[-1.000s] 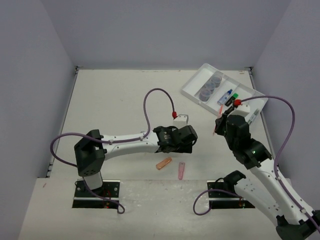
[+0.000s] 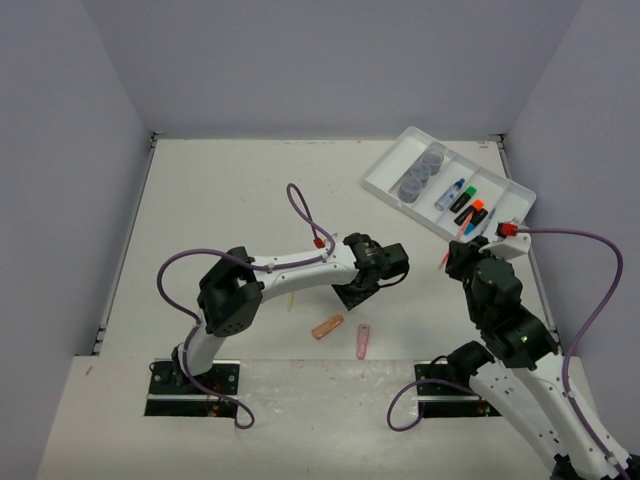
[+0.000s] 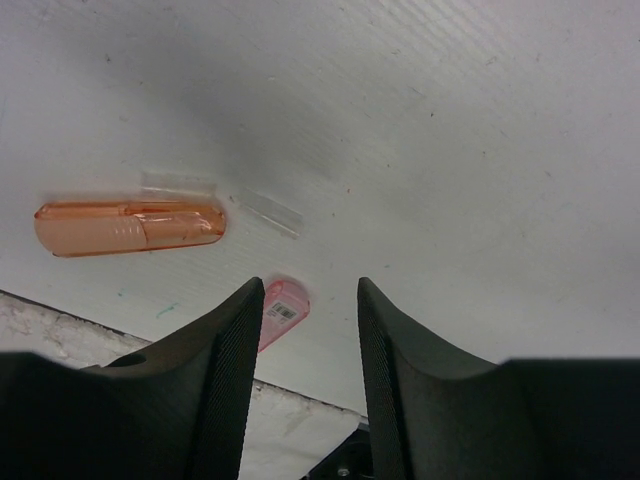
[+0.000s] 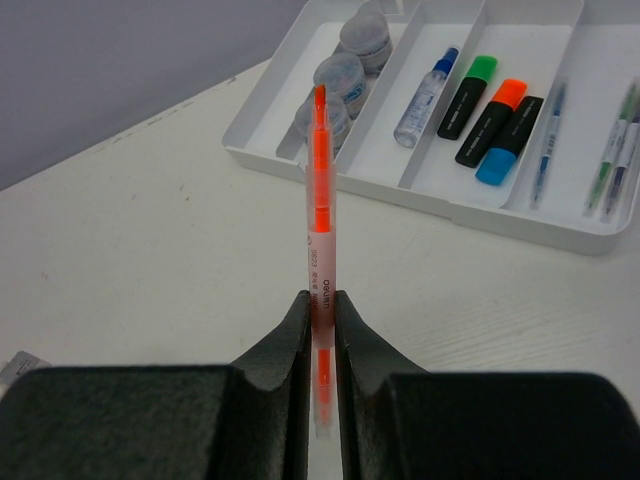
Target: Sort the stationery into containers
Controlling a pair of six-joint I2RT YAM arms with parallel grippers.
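In the right wrist view an upright orange pen-like stick [image 4: 322,262] with a pale label is clasped midway, my right gripper being shut on it. From above, this stick [image 2: 444,260] is in front of the white divided tray [image 2: 380,178]. My left gripper is open over the table, its fingers apart with nothing gripped. Below it lie an orange translucent-cased item [image 3: 130,229] and a pink one [image 3: 283,308], the latter partly hidden behind a finger. The tray holds clear jars [image 4: 342,75], a blue-capped bottle [image 4: 425,98], highlighters [image 4: 490,123] and slim pens [image 4: 612,155].
A thin yellow stick [image 2: 291,300] lies beside the left arm. Two small clear strips [image 3: 270,213] are near the orange item. The table's left and back areas are bare. Grey walls stand behind and at both sides.
The left arm's elbow and wrist have shifted right while its gripper end has swung to a new angle. My right gripper has moved slightly right, carrying the orange stick.
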